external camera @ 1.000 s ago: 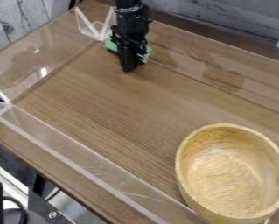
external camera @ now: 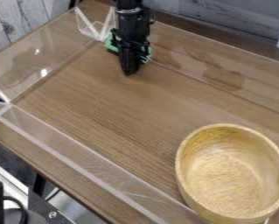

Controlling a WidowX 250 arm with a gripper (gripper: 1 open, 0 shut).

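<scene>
The black gripper (external camera: 129, 61) reaches down from the top centre to the far part of the wooden table, its tip low among a green object (external camera: 144, 49) that lies behind and around it. The fingers look close together; whether anything is between them is too small to tell.
A large pale tan bowl (external camera: 229, 168) stands at the near right. Clear plastic strips run along the left and front edges of the table (external camera: 129, 114). A clear, angular plastic piece (external camera: 93, 28) sits left of the gripper. The middle and far right of the table are free.
</scene>
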